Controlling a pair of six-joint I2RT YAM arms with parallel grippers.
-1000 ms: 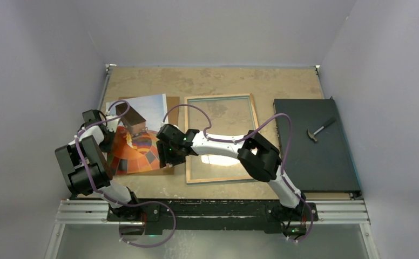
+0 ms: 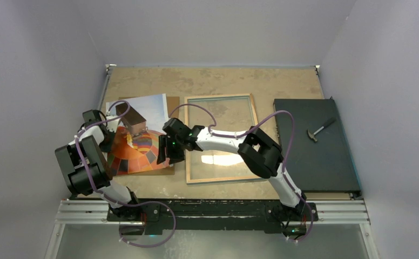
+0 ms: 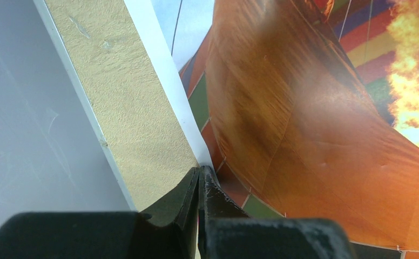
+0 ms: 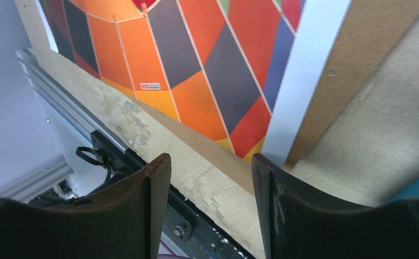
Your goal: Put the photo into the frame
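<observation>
The hot-air balloon photo lies on a brown backing board at the left of the table. My left gripper is shut at the photo's white left edge; whether paper is between its tips cannot be told. My right gripper is open over the photo's lower right corner, by its white right border and the board's edge. The wooden frame with its clear pane lies flat right of the photo, partly hidden by my right arm.
A dark board with a hammer on it fills the table's right side. The back strip of the table is clear. Walls bound the left, right and back.
My right gripper has shifted slightly to the right along the photo's right edge. The left arm and the photo look unchanged.
</observation>
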